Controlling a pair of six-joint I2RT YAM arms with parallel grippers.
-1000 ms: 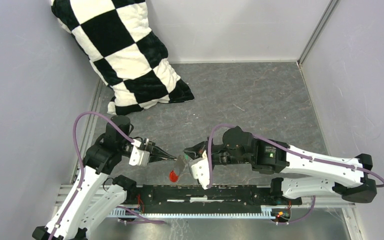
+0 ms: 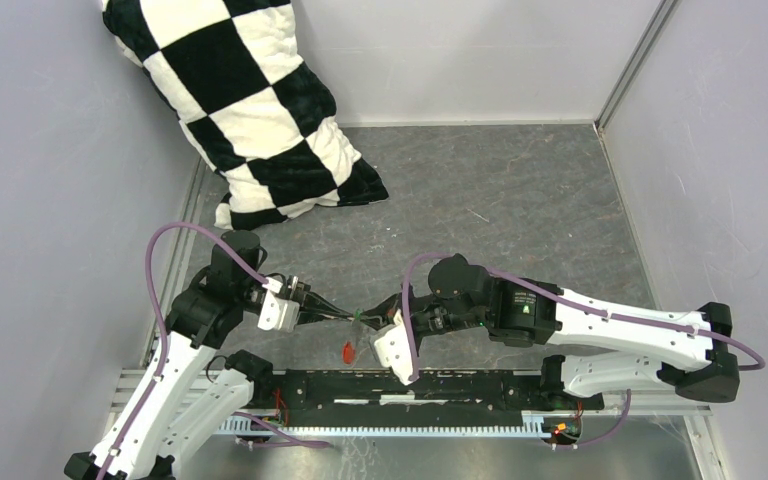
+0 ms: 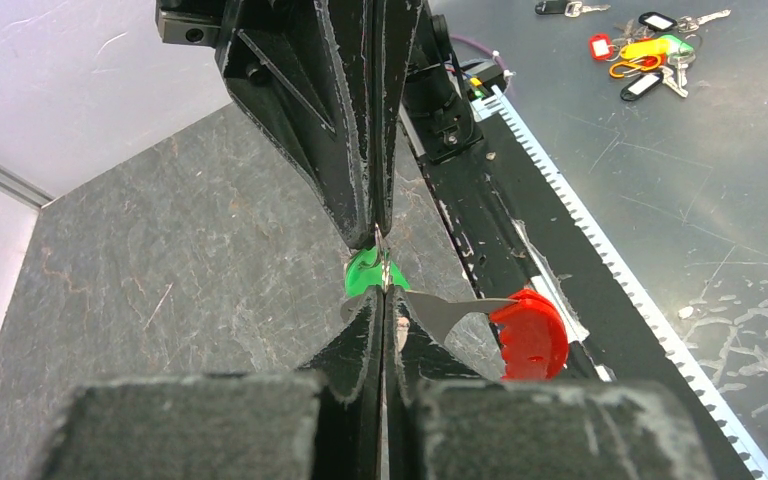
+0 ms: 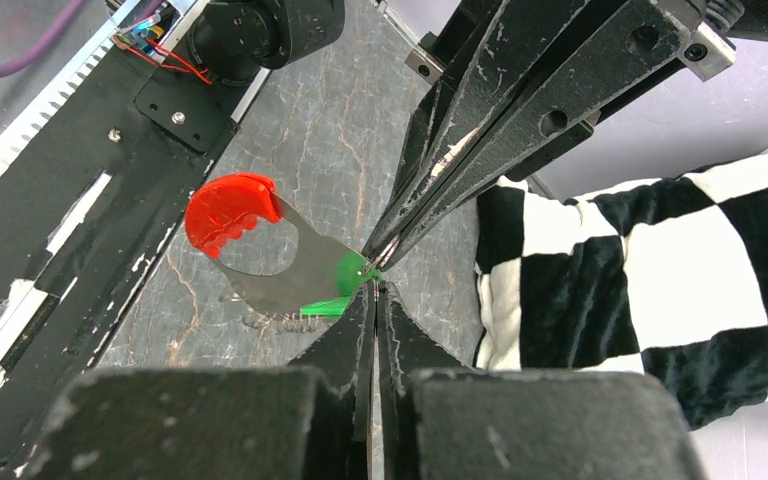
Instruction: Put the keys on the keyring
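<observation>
A keyring hangs between my two grippers: a grey metal plate (image 4: pixel 270 262) with a red end piece (image 3: pixel 530 335) and a green piece (image 3: pixel 372 270). A thin silver ring (image 3: pixel 386 268) shows at its green end. My left gripper (image 2: pixel 350 318) is shut, with the ring at its tips. Facing it almost tip to tip, my right gripper (image 2: pixel 368 320) is shut too, its tips right by the ring and the green piece; whether it pinches anything thin cannot be made out. Loose keys with tags (image 3: pixel 660 60) lie on the metal surface, at the upper right of the left wrist view.
A checkered black-and-white cushion (image 2: pixel 250 110) leans at the back left. A black rail (image 2: pixel 410 400) with a white toothed strip (image 2: pixel 390 431) runs along the front. The grey floor (image 2: pixel 490 200) behind the arms is clear.
My right gripper has moved a little to the left, close against the left one. The plate and green piece have swung leftward and turned; the red end moved only slightly. The left arm has stayed still.
</observation>
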